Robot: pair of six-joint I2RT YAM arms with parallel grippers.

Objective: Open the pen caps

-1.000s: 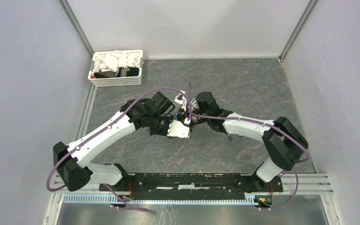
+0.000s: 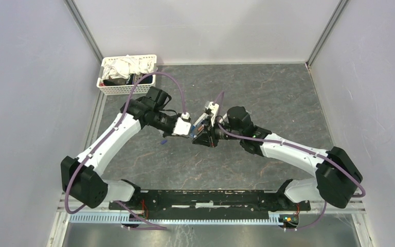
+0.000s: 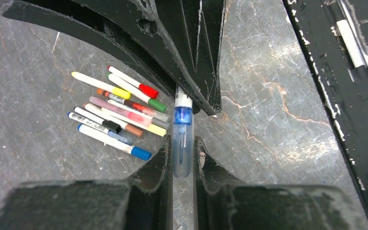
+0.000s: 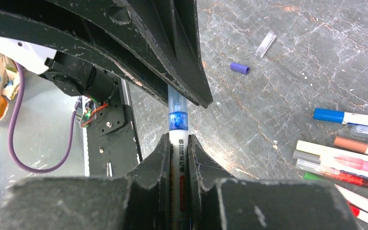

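Observation:
A white marker with a blue band spans the space between my two grippers. In the left wrist view my left gripper has its fingers close on both sides of the marker's clear cap (image 3: 182, 153). My right gripper is shut round the white marker barrel (image 4: 178, 155) in the right wrist view. The cap still sits against the blue band; no gap shows between them. From above, the grippers meet near mid-table, hiding most of the marker.
Several loose markers (image 3: 110, 139) lie side by side on the grey table (image 3: 268, 143). A purple cap (image 4: 239, 68) and a clear cap (image 4: 267, 44) lie apart from them. At the back left stands a white basket (image 2: 128, 89) with cloth inside.
The left arm has drawn back to the left and away from the front edge. The right arm has shifted to the right, its elbow swinging outward and forward.

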